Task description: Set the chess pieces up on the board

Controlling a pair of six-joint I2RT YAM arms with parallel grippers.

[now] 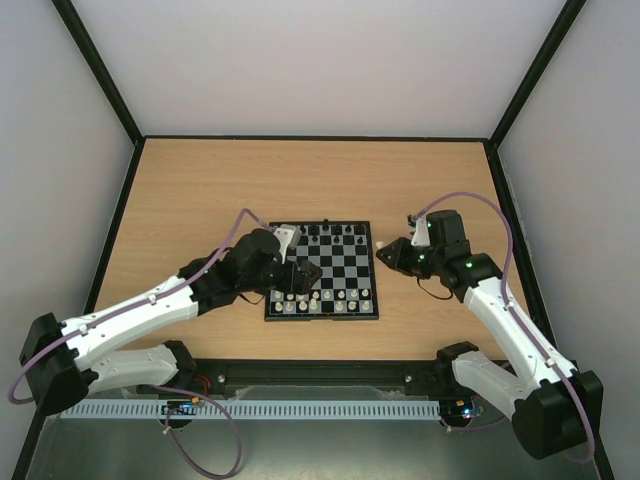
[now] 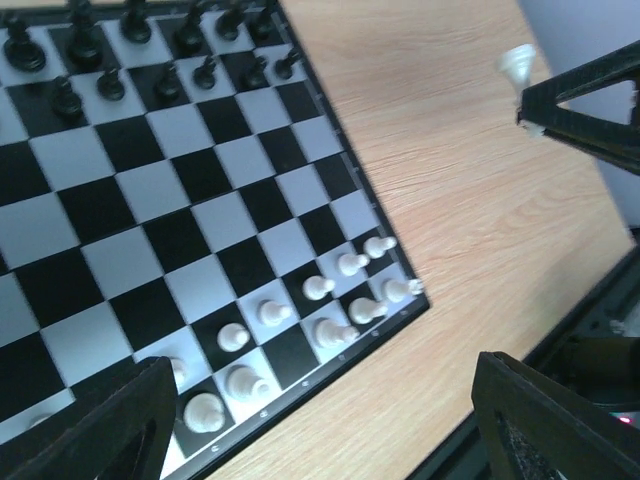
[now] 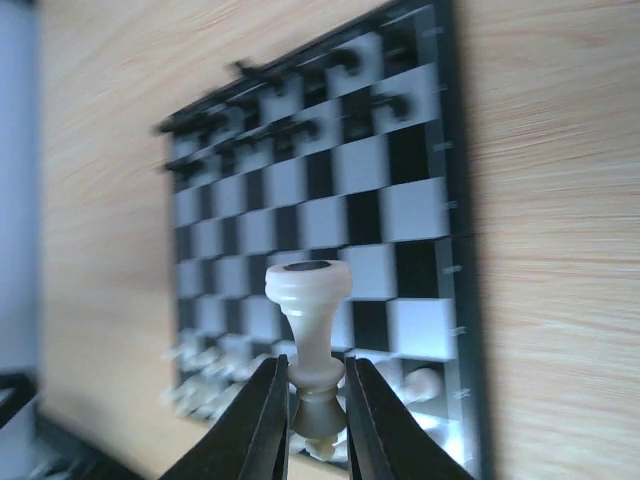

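The black-and-grey chessboard lies mid-table. Dark pieces stand on its far rows, and white pieces on its near rows. A single white piece is pinched between the fingertips of my right gripper, its wide end with a dark spot pointing up and away from the fingers. In the top view, that right gripper is just right of the board's edge, above the table. My left gripper hangs over the board's near-left part, fingers apart, nothing held; its left finger hides some white pieces.
Bare wooden table surrounds the board, with free room behind it and on both sides. Both grippers are fairly close together across the board's right half. A dark frame edge runs along the front.
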